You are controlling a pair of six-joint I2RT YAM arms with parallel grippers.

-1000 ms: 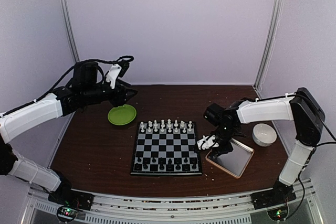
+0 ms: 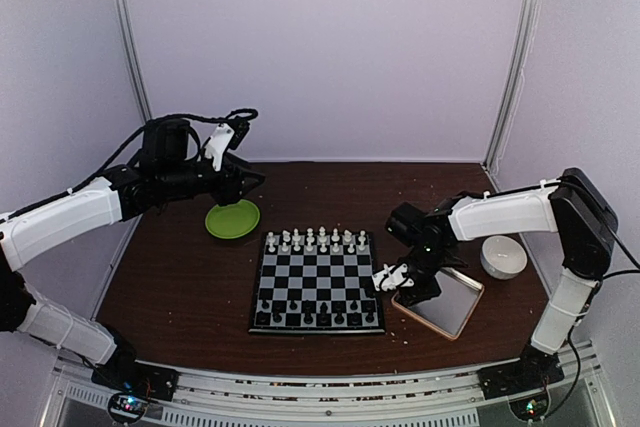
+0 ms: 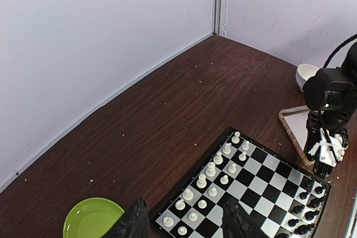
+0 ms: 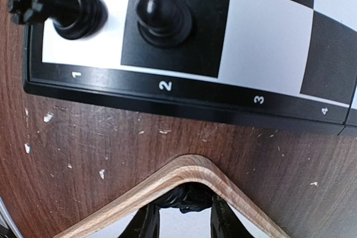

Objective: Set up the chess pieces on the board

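Note:
The chessboard [image 2: 316, 290] lies mid-table. White pieces [image 3: 201, 181] stand along its far side and black pieces [image 3: 302, 229] along its near side. In the right wrist view, a black rook [image 4: 78, 12] and a black pawn [image 4: 163, 18] stand on the squares by the numbers 1 and 2. My right gripper is low over the corner of the tray [image 4: 192, 170], its fingers apart. A glossy black object [image 4: 187, 196] shows in the corner between them; I cannot tell whether they touch it. My left gripper hangs open and empty, away from the board.
A green plate [image 2: 232, 219] rests left of the board. Beyond the tray on the right stands a white bowl [image 2: 503, 257]. The tray's wooden rim lies close to the board's right edge, and the back of the table is clear.
My right gripper has shifted very slightly left and down over the tray corner. The left arm has barely drifted right; the pieces on the board look unmoved.

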